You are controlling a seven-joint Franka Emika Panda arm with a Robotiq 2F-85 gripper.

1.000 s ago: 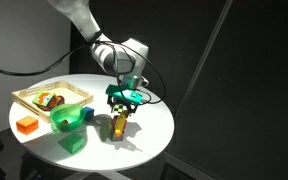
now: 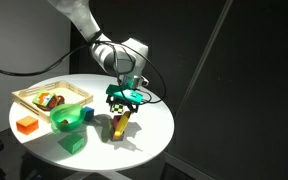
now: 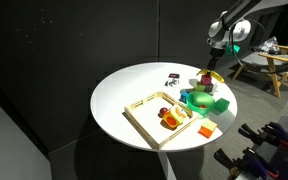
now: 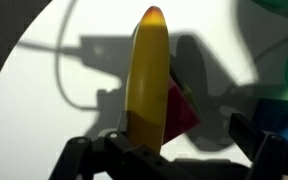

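A long yellow piece (image 4: pixel 149 80) with an orange tip lies in the wrist view over a dark red block (image 4: pixel 180 112), with something dark green partly hidden behind it. Exterior view 1 shows the yellow piece (image 2: pixel 122 124) leaning at a slant against the red block, close to a green block (image 2: pixel 107 130). My gripper is open, its fingers wide apart; the near end of the yellow piece reaches in close to the left finger (image 4: pixel 79 155). Whether they touch, I cannot tell. From outside, the gripper (image 2: pixel 120 108) hangs just above this group.
A green bowl (image 2: pixel 64 118), a blue block (image 2: pixel 87 114), another green block (image 2: pixel 73 144) and an orange block (image 2: pixel 27 125) stand around. A wooden tray (image 3: pixel 134 110) holds several colourful items. The white table (image 3: pixel 109 90) is clear at its far left.
The yellow piece stood more upright a second ago; its upper end now slants to the right in exterior view 1. The arm looks nearly unmoved.
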